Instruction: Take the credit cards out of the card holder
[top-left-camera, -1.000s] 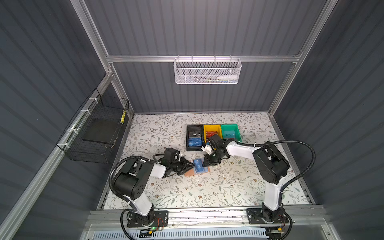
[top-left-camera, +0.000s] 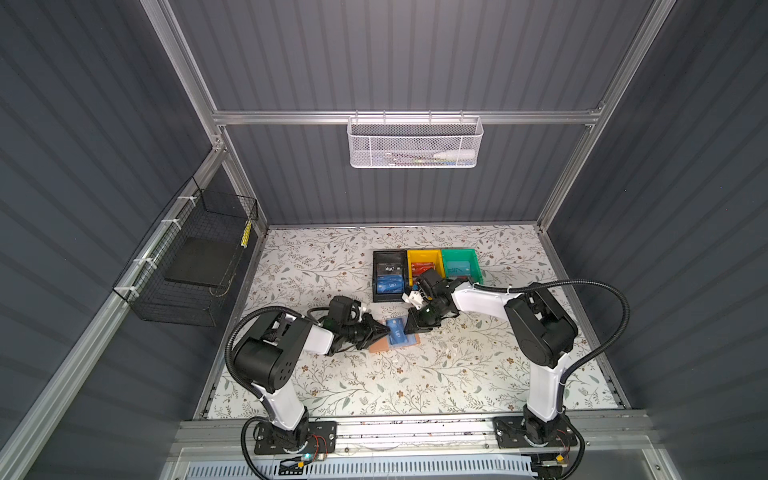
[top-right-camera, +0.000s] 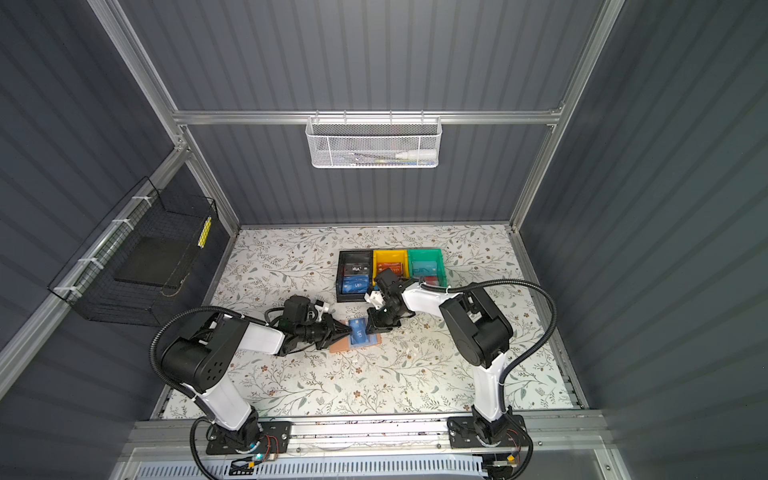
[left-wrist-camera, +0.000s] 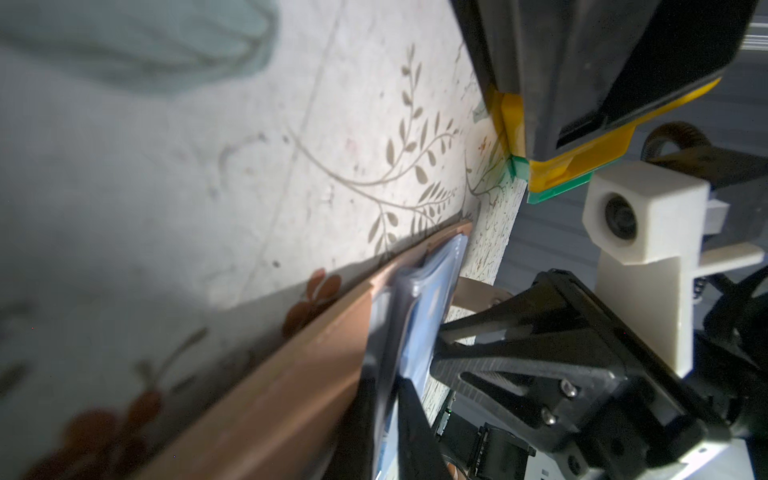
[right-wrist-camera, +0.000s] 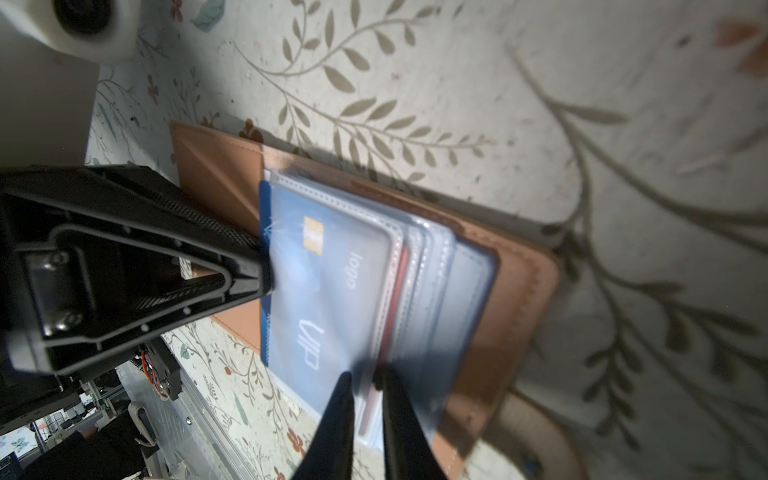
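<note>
The tan card holder (right-wrist-camera: 520, 312) lies open on the table, holding blue credit cards (right-wrist-camera: 312, 280) in clear sleeves, with several layers showing at one edge. My left gripper (top-left-camera: 382, 331) is at the holder's left part, its fingertips (left-wrist-camera: 408, 408) against the sleeve edges; how far its fingers are open is hard to see. My right gripper has its narrow fingertips closed on the layered edge of the card sleeves at the other side. In the right wrist view the left gripper's black finger (right-wrist-camera: 232, 272) presses beside the top card.
Behind the grippers stand a black bin (top-left-camera: 376, 264), a yellow bin (top-left-camera: 424, 256) and a green bin (top-left-camera: 472, 268) holding cards. A black wire basket (top-left-camera: 192, 272) hangs on the left wall. The table front (top-left-camera: 432, 376) is clear.
</note>
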